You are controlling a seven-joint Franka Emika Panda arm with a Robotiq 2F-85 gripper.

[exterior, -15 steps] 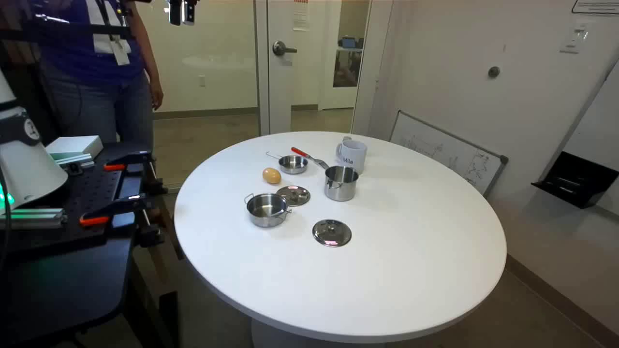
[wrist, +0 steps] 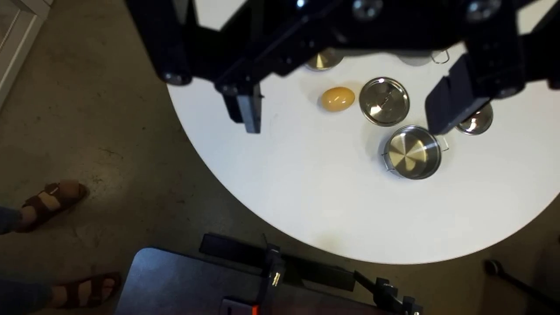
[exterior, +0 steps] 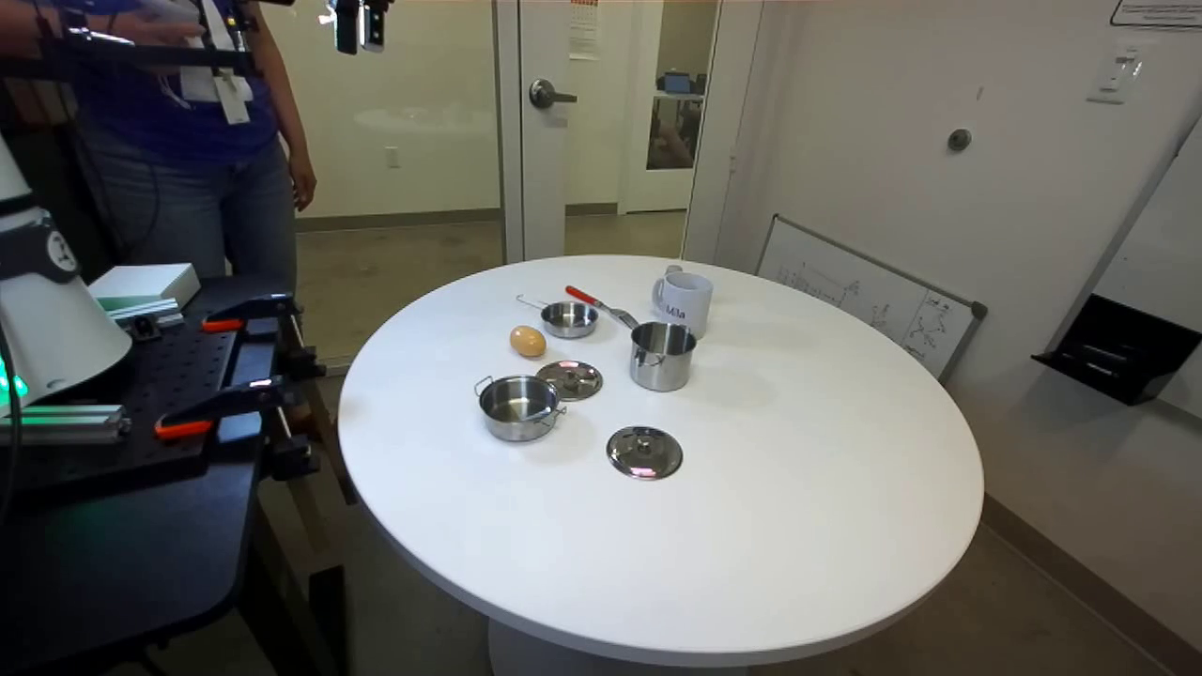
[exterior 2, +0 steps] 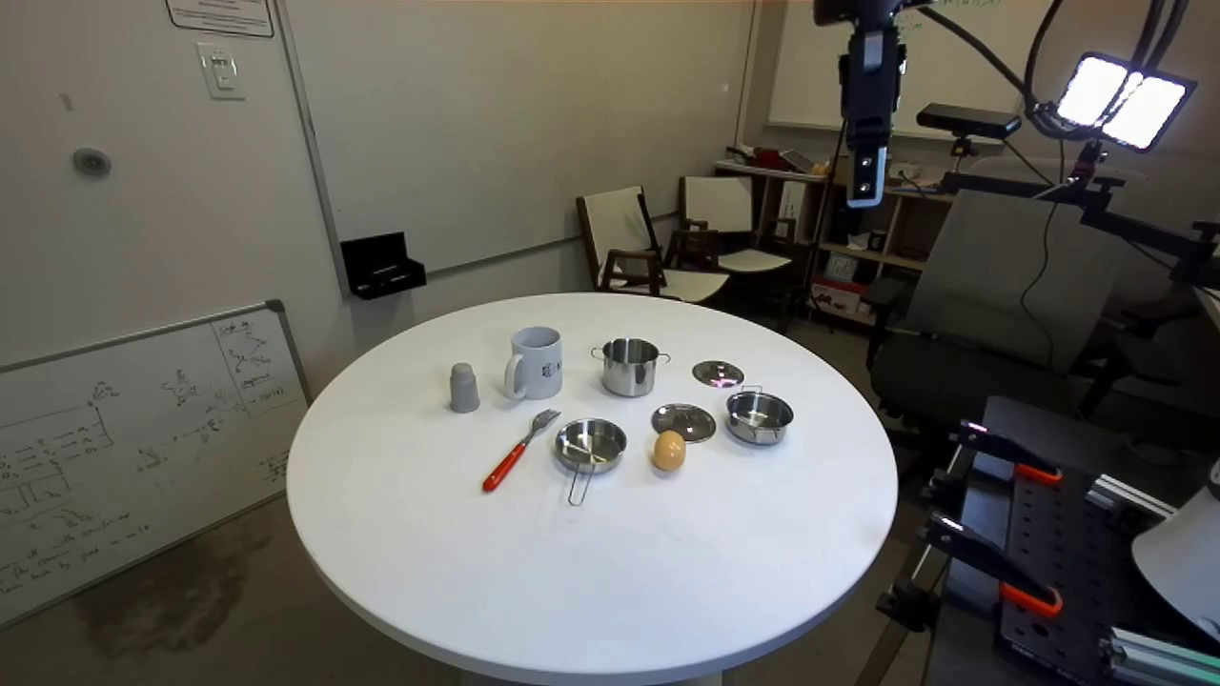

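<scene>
High above the white table, my gripper stands open, its two dark fingers wide apart and nothing held between them. Below it in the wrist view lie a brown egg (wrist: pixel 338 99), a steel lid (wrist: pixel 384 101) and a shallow two-handled pot (wrist: pixel 412 153). A second lid (exterior: pixel 644 453) rests on the table by itself. The taller steel pot (exterior 2: pixel 630 367) is upright and uncovered. A small pan (exterior 2: pixel 591 445) with a wire handle sits close to the egg, beside a red-handled fork (exterior 2: pixel 521 451).
A white mug (exterior 2: pixel 535 362) and a grey shaker (exterior 2: pixel 463 389) stand on the side of the table (exterior: pixel 721 563) far from the arm's base. Clamps (exterior: pixel 231 407) line the black bench edge. A person (exterior: pixel 186 146) stands behind the bench. Much of the tabletop is bare.
At the top of exterior view 1, the gripper has shifted very slightly right and down. The objects on the table are where they were.
</scene>
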